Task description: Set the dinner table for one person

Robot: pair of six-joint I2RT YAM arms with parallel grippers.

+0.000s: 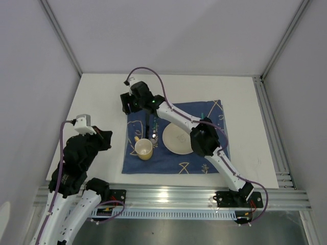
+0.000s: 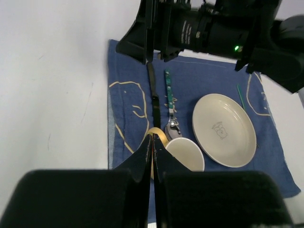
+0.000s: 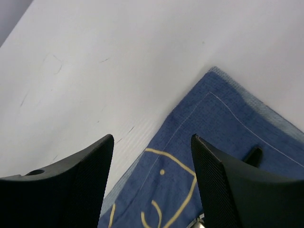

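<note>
A blue placemat (image 1: pixel 184 166) holds a white plate (image 1: pixel 176 139), a cream mug (image 1: pixel 144 150), a dark knife (image 2: pixel 154 102) and a spoon (image 2: pixel 172 128) with a teal handle. A thin green utensil (image 2: pixel 240 96) lies by the plate, partly hidden. My right gripper (image 1: pixel 127 102) hangs over the mat's back-left corner, fingers apart with nothing between them; in the right wrist view the knife's end shows above the right finger (image 3: pixel 218 185). My left gripper (image 1: pixel 108 138) is shut, left of the mat, nothing visible between its fingertips.
The bare white tabletop (image 1: pixel 245 122) is clear to the right and along the back. Walls and metal rails border the table. The right arm stretches across the mat, covering part of it.
</note>
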